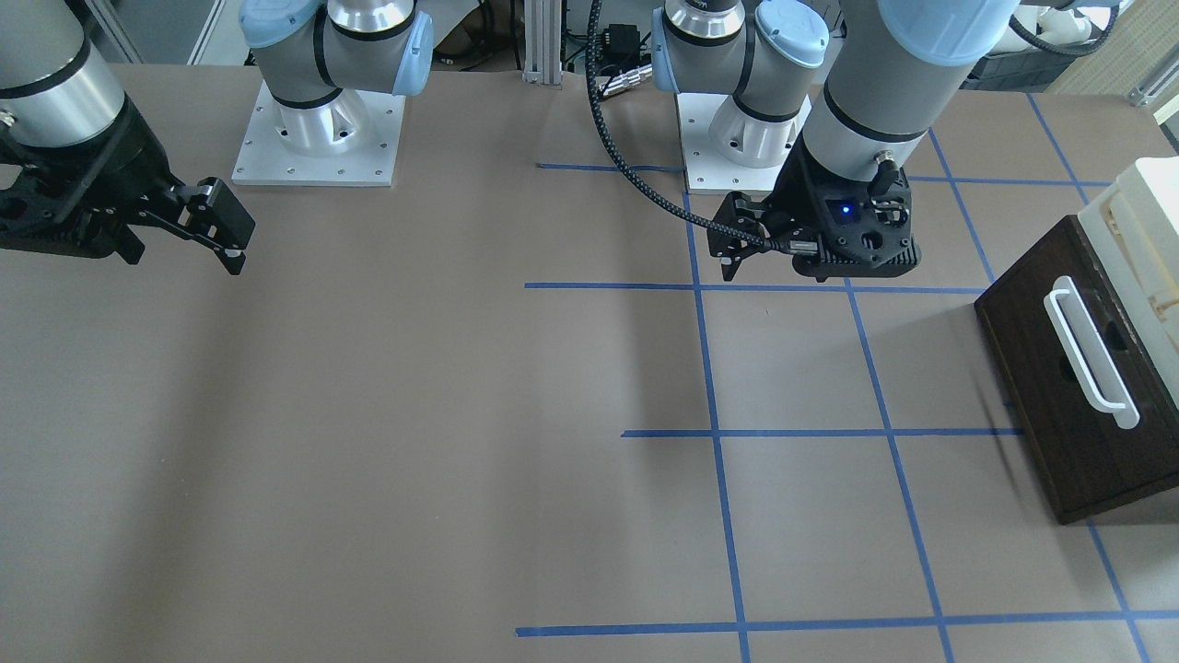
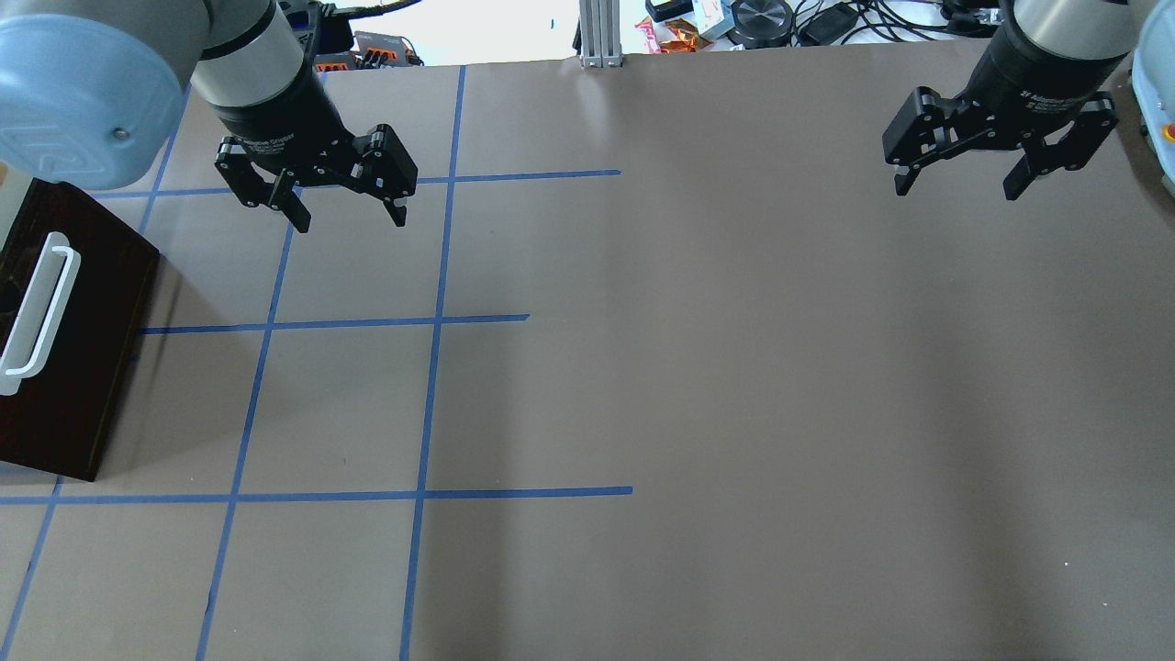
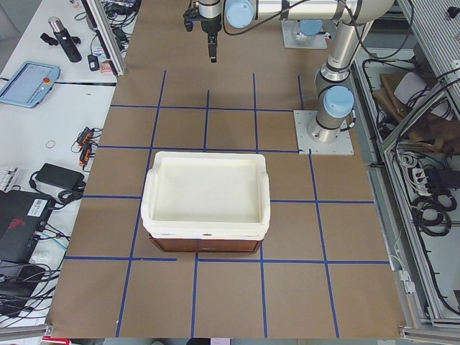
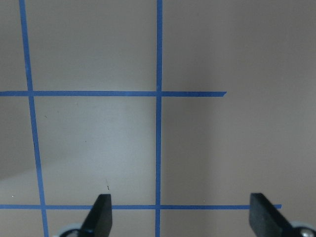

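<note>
My gripper hangs above the taped grid floor, its two fingers apart at the bottom corners of the left wrist view with bare floor between them. The same black gripper shows in the top view and in the front view. A dark wooden box with a white handle stands at the right of the front view; in the left view its cream top shows as an open tray.
A second arm with a black gripper is at the top right of the top view. White arm mounts stand at the back. The taped floor below my gripper and the plain floor beside it are clear.
</note>
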